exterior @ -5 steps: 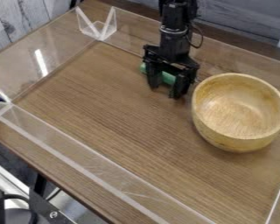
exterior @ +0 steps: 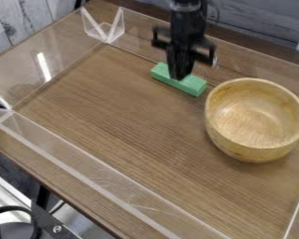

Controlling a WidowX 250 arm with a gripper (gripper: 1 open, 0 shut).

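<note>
A green bar point(exterior: 179, 80) lies at an angle on the wooden table point(exterior: 102, 159), in the upper middle of the camera view. My black gripper point(exterior: 182, 58) hangs above and behind the bar's middle, blurred at its lower end. Its fingers are shut, and I see nothing held in it.
A large tan bowl point(exterior: 253, 119) sits to the right, close to the bar. A clear plastic container point(exterior: 104, 26) stands at the back left. The left and front of the table are mostly free.
The fingers of my gripper closed without catching the green bar, and it stayed on the table. My gripper has risen up and back from over the green bar, which now shows fully where it was partly hidden before.
</note>
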